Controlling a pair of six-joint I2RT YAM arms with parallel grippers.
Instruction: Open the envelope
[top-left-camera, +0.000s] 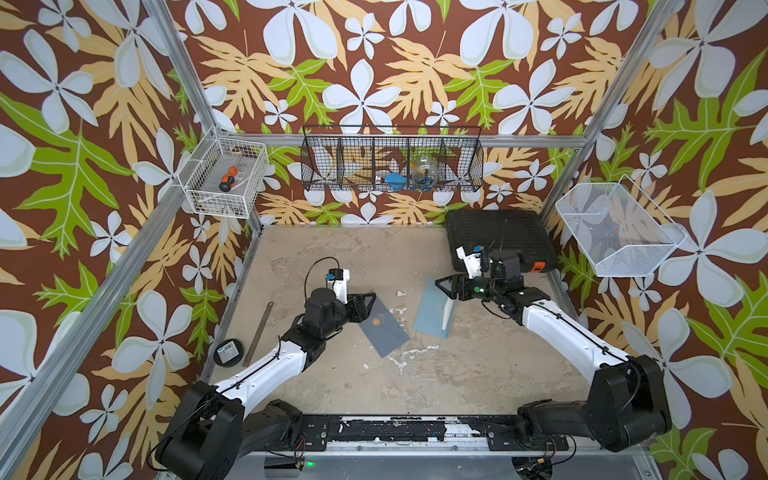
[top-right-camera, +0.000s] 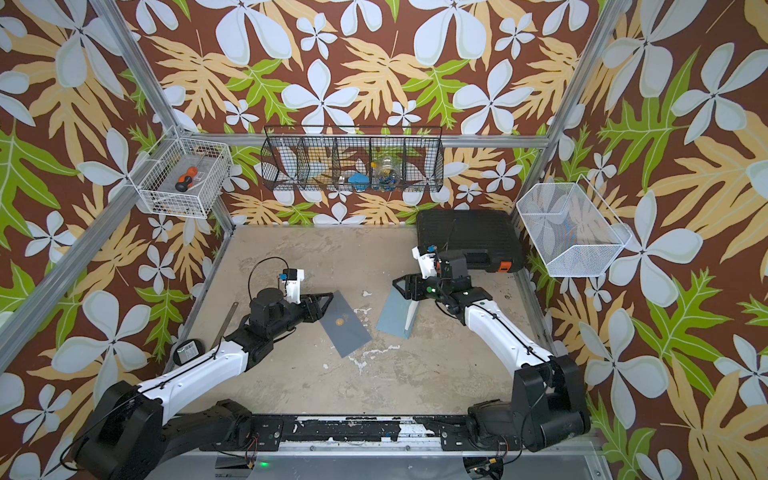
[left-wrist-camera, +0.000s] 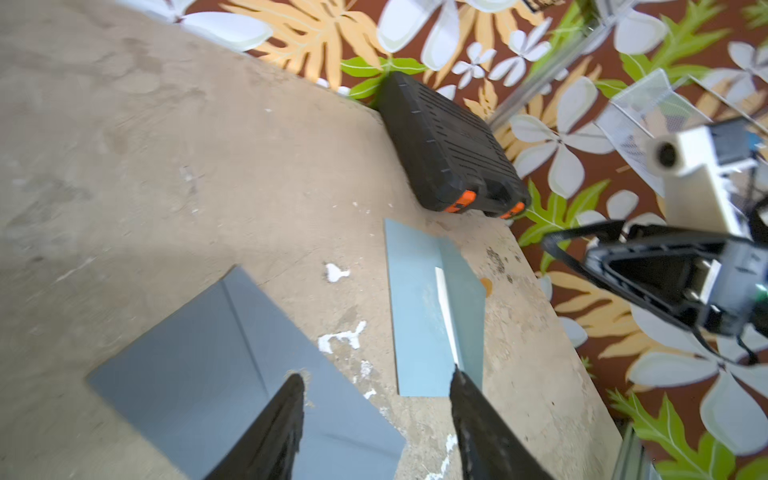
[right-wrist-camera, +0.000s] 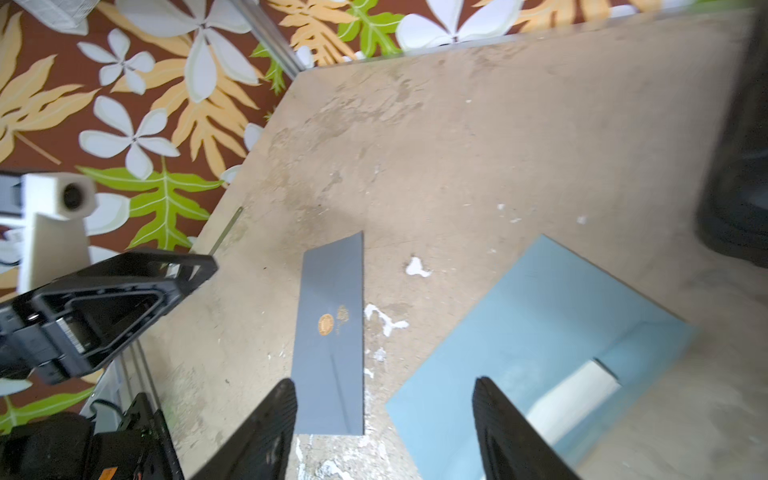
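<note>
A grey-blue envelope (top-left-camera: 385, 329) with small orange marks lies flat on the table, left of middle; a crease runs across it in the left wrist view. To its right rests a light-blue envelope (right-wrist-camera: 512, 320), a narrow white piece (right-wrist-camera: 572, 400) showing along its right part. My left gripper (top-left-camera: 366, 306) is above the upper left end of the grey-blue one, fingers (left-wrist-camera: 276, 428) apart and nothing between them. Over the light-blue envelope's upper edge hangs my right gripper (top-left-camera: 449, 286), open and empty, its fingers (right-wrist-camera: 264, 432) spread wide.
A black case (top-left-camera: 500, 228) stands at the back right, close behind the right arm. A thin dark bar (top-left-camera: 260, 332) and a round black object (top-left-camera: 229, 353) are at the left edge. Table space is free at back left and front right.
</note>
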